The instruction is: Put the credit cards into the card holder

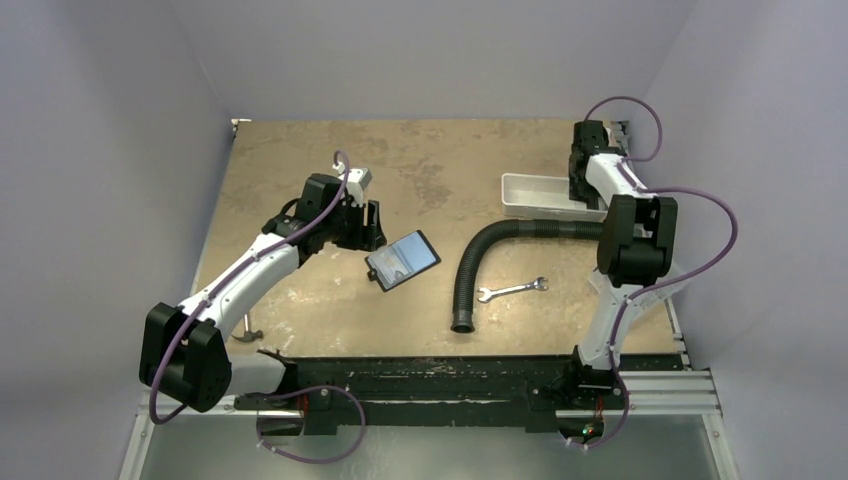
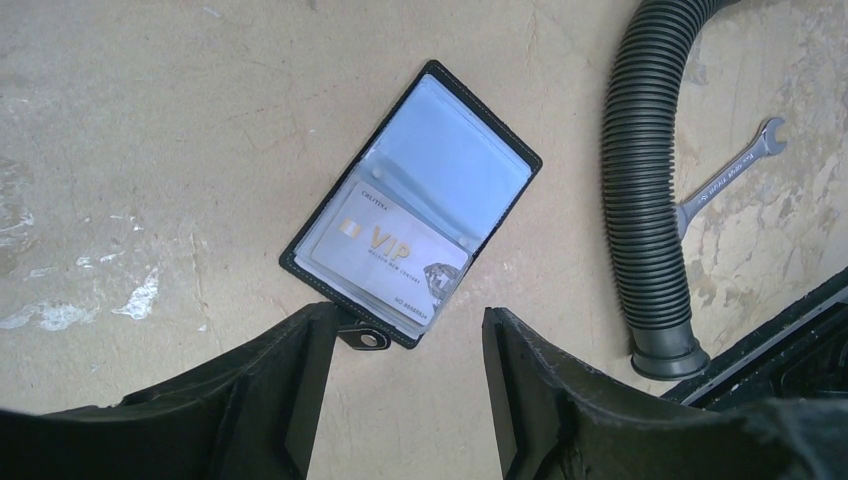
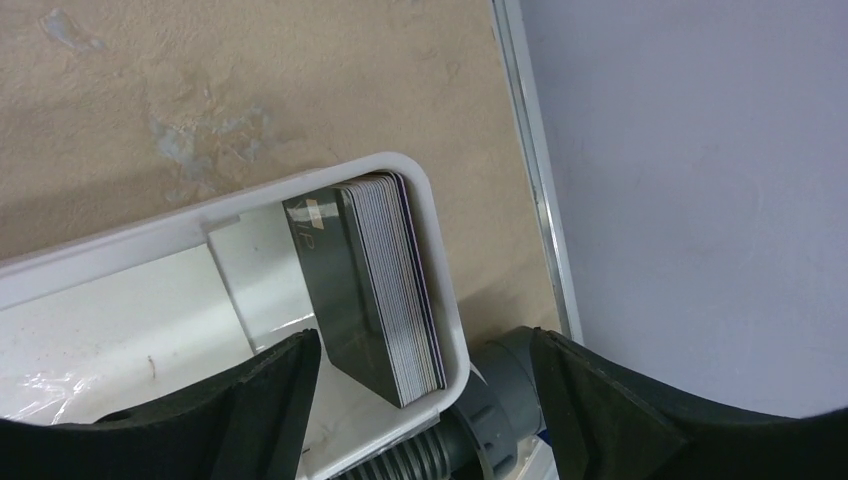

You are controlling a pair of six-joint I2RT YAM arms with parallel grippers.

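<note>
The open card holder [image 1: 403, 258] lies on the table, a silver VIP card [image 2: 385, 250] in its lower sleeve. My left gripper hangs over the holder's lower edge, fingers apart and empty. A stack of dark credit cards [image 3: 365, 290] stands on edge at the right end of a white tray [image 1: 535, 190]. My right gripper is open above that stack, one finger to each side in the right wrist view.
A black corrugated hose [image 1: 465, 285] curves below the tray and right of the holder. A wrench [image 1: 510, 290] lies inside its bend. A hammer [image 1: 247, 334] is at the lower left. The back middle of the table is clear.
</note>
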